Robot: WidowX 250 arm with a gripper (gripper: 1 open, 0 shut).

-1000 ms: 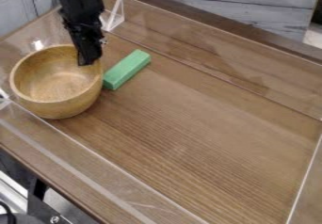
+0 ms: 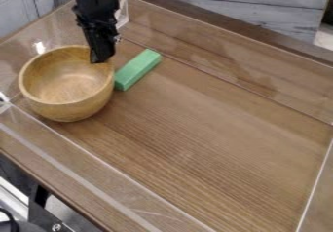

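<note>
My black gripper (image 2: 96,53) reaches in from the top left, its fingertips at the back right rim of a yellow wooden bowl (image 2: 65,99). The bowl sits at the left side of the wooden table. Whether the rim is between the fingers is too small to tell. A green rectangular block (image 2: 138,68) lies just right of the bowl.
The wooden table (image 2: 221,138) is clear across its middle and right. A marble-patterned wall (image 2: 260,12) runs behind it at the back. The table's left edge shows at the lower left.
The bowl and my gripper have shifted slightly to the right. The green block has moved a little to the right as well.
</note>
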